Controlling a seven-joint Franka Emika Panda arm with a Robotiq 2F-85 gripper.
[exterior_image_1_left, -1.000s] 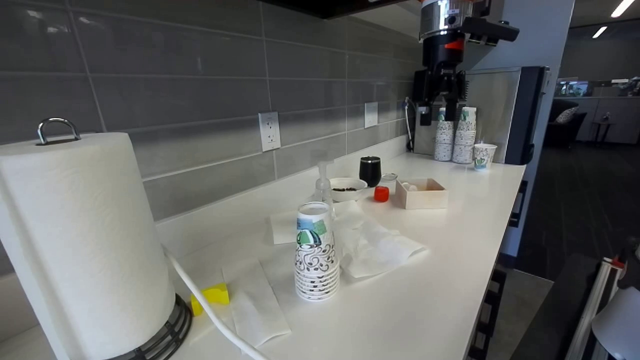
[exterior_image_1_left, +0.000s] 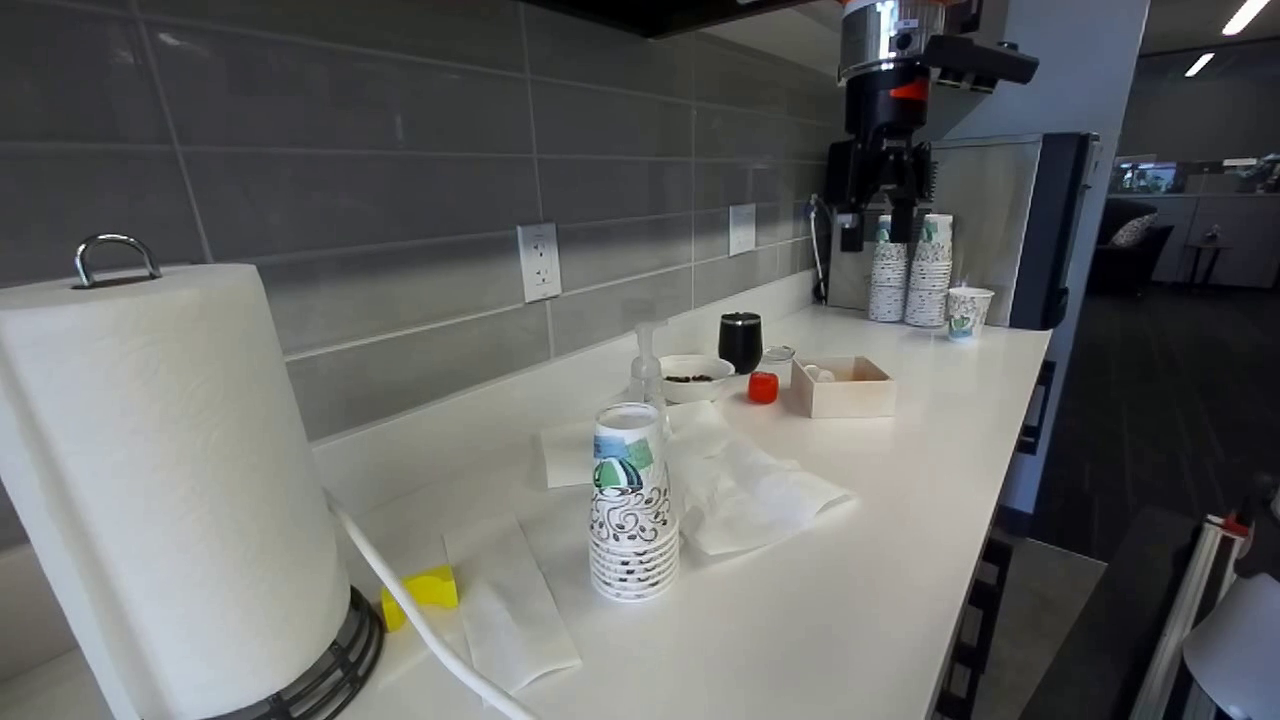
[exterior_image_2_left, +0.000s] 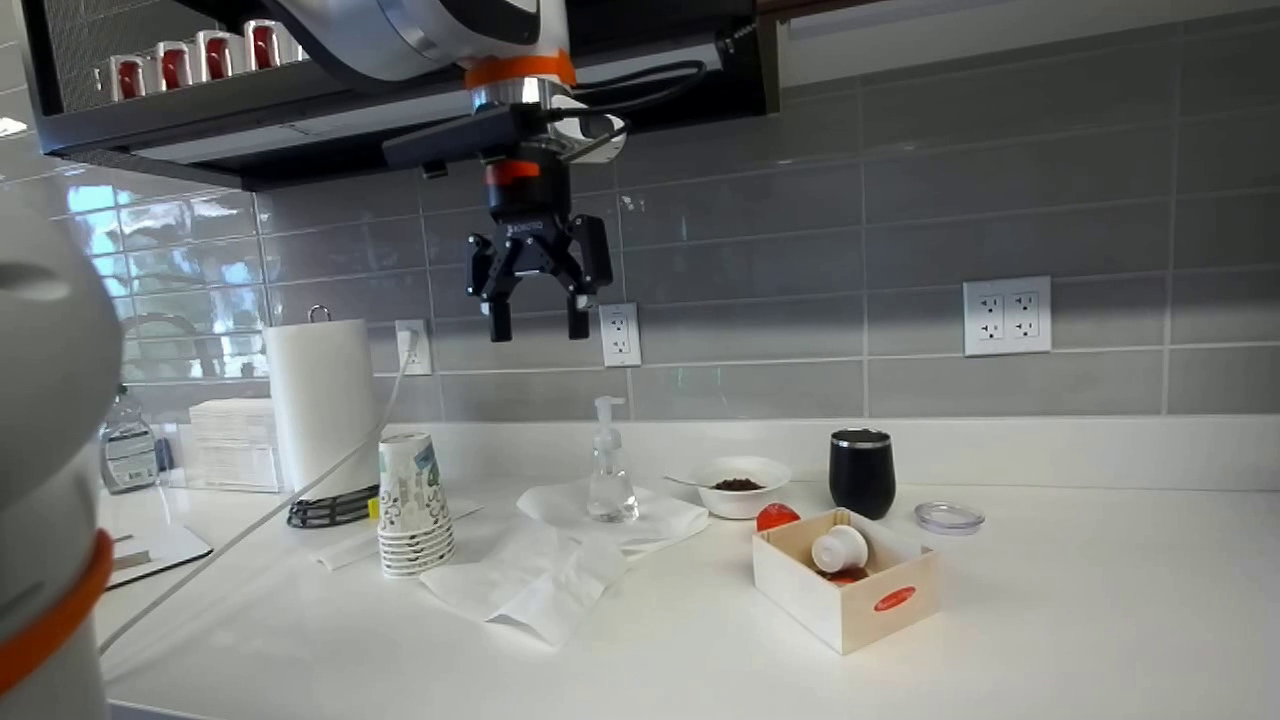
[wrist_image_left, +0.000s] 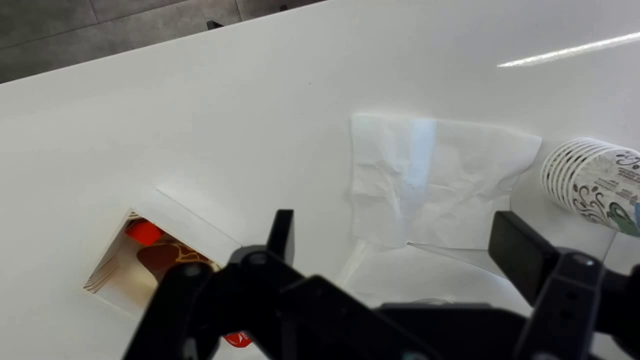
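My gripper (exterior_image_2_left: 537, 324) hangs high above the counter, open, its two fingers wide apart with nothing between them. In the wrist view, crumpled white paper towels (wrist_image_left: 444, 174) lie on the counter below. A pale wooden box (exterior_image_2_left: 804, 595) sits at the right in exterior view 2, with a white cup-like piece (exterior_image_2_left: 840, 548) and something red inside. Behind the box are a red object (exterior_image_2_left: 777, 516), a black tumbler (exterior_image_2_left: 861, 473), a clear lid (exterior_image_2_left: 949, 517) and a white bowl (exterior_image_2_left: 758, 494) of dark bits. A stack of patterned paper cups (exterior_image_1_left: 632, 516) stands upside down left of the towels.
A clear pump bottle (exterior_image_2_left: 609, 470) stands on paper by the wall. The paper towel roll (exterior_image_1_left: 168, 480) and a white cord (exterior_image_1_left: 420, 624) occupy the near end in exterior view 1. More cup stacks (exterior_image_1_left: 908, 282) stand at the far end. The counter's front strip is bare.
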